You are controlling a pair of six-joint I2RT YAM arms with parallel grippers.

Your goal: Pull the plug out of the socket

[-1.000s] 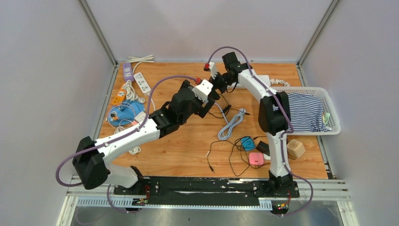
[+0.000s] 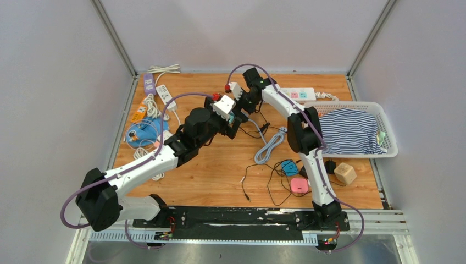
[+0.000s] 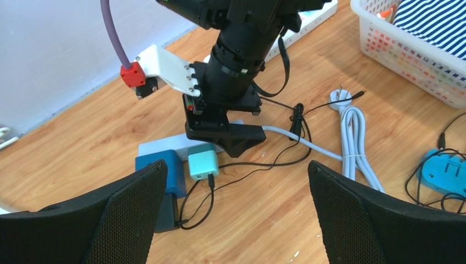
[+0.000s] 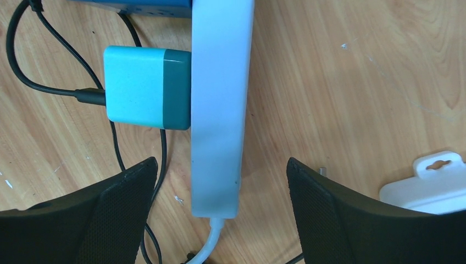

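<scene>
In the right wrist view a pale blue power strip (image 4: 217, 126) runs lengthwise between the fingertips of my open right gripper, just beyond them. A turquoise plug (image 4: 134, 85) with a black cable is seated against its left side; a darker blue block (image 4: 144, 6) sits further along. The left wrist view shows the same turquoise plug (image 3: 202, 163) and blue block (image 3: 159, 170), with my right gripper over the strip and my open left gripper viewing from the near side, nothing between its fingers.
A white basket (image 2: 384, 135) with striped cloth stands at the right. Coiled cables (image 2: 269, 146) and small adapters (image 2: 299, 184) lie right of centre, more strips (image 2: 165, 94) at the left. A white strip (image 2: 297, 93) lies at the back.
Both arms have shifted left in the top view, the right one also slightly toward the front.
</scene>
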